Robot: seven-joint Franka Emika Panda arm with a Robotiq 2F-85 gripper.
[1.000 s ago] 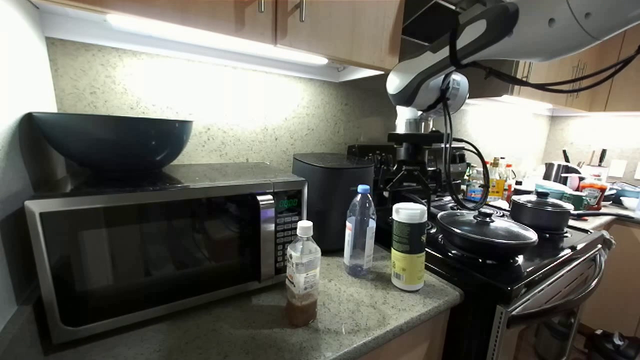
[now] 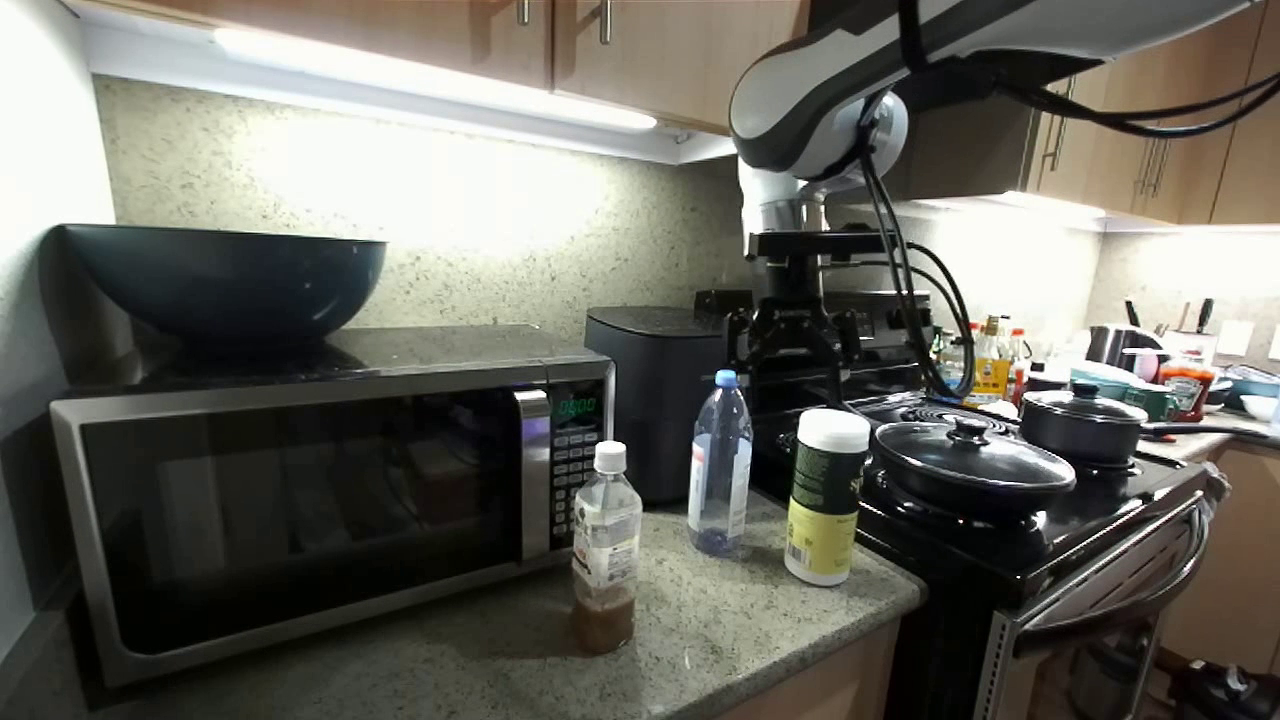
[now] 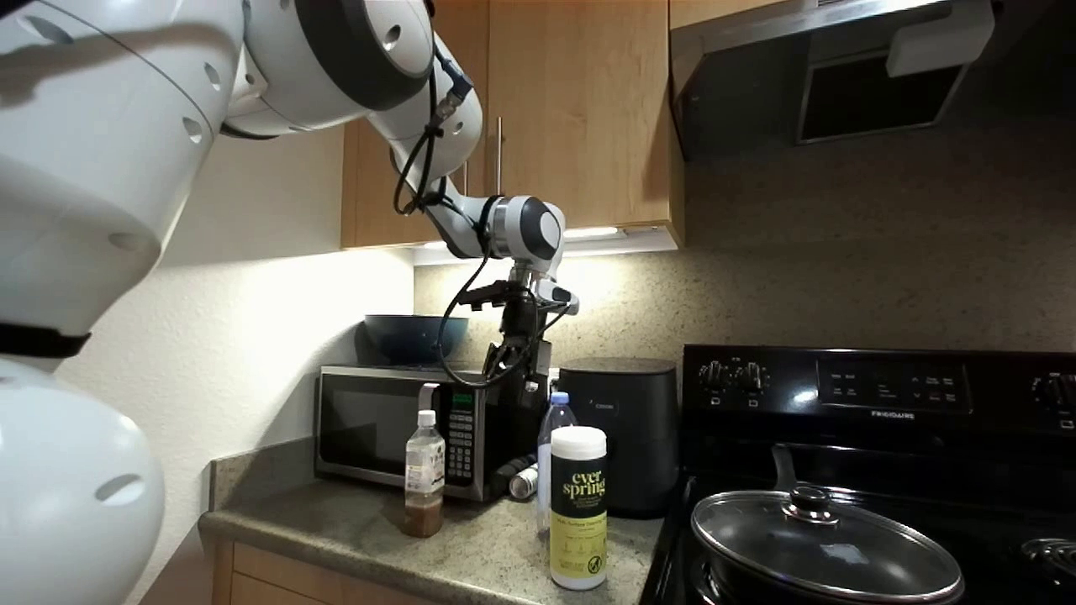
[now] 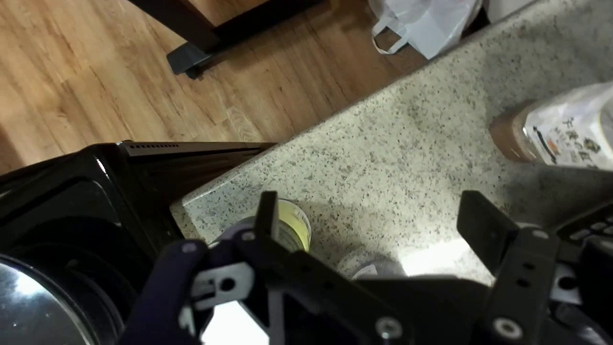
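My gripper [image 2: 792, 350] hangs above the back of the counter, beyond the blue-capped clear bottle [image 2: 720, 474] in exterior view 1. In the wrist view its two black fingers [image 4: 483, 221] are spread wide and the gripper is open, with counter and part of the clear bottle showing between the tips. A white-lidded wipes canister [image 3: 577, 514] stands at the stove end of the counter. Part of its yellow label [image 4: 294, 221] shows beside one fingertip, the rest hidden by the gripper. Farther left is a white-capped bottle [image 2: 606, 552] with brown liquid at its bottom.
A microwave [image 2: 312, 516] with a dark bowl [image 2: 228, 282] on top fills the left. Behind the bottles stands a black appliance [image 3: 620, 434]. The stove [image 2: 948, 564] holds a lidded pan [image 2: 972, 470] and a pot [image 2: 1080, 426]. Bare counter [image 4: 373, 149] lies between the canister and the brown-liquid bottle.
In exterior view 1 the arm and gripper have moved left. The canister has shifted slightly to the right and leans a little more that way. Both bottles stand as before.
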